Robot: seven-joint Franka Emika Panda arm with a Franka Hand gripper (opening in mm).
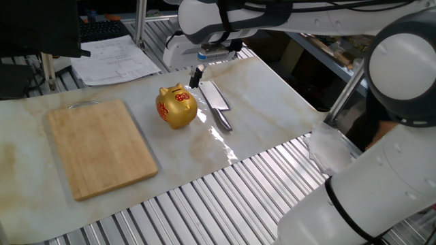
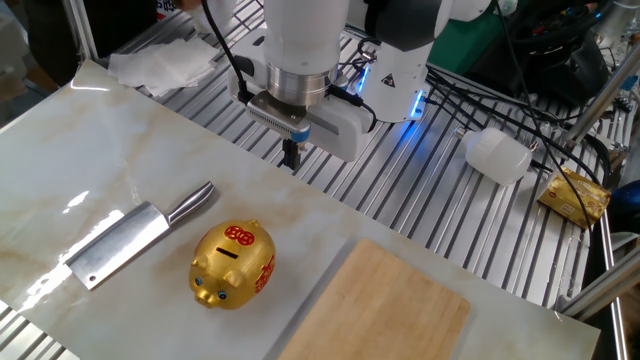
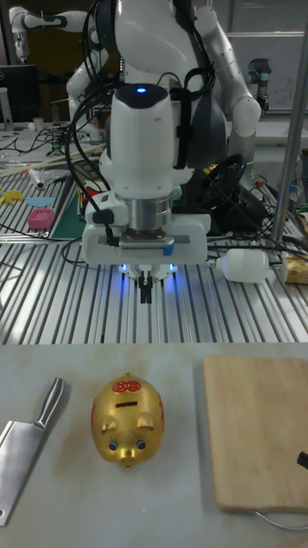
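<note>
My gripper (image 3: 145, 290) hangs with its two dark fingers drawn together, and nothing shows between them. In view 2 the gripper (image 2: 290, 154) is over the slatted metal surface, on the robot's side of the marbled sheet. A golden piggy bank (image 2: 232, 264) with red markings and a slot on top stands upright on the sheet, apart from the fingers. Beside it lies a cleaver (image 2: 138, 232) with a metal handle, flat on the sheet. On the pig's other side rests a wooden cutting board (image 1: 102, 148), its top bare in view 1.
The marbled sheet (image 1: 262, 112) has free room around the cleaver. Papers (image 1: 112, 61) lie behind the board. A white rounded object (image 2: 497, 156) and a gold packet (image 2: 575, 197) sit on the slats near the robot's base. A dark tip (image 3: 304, 460) pokes in over the board.
</note>
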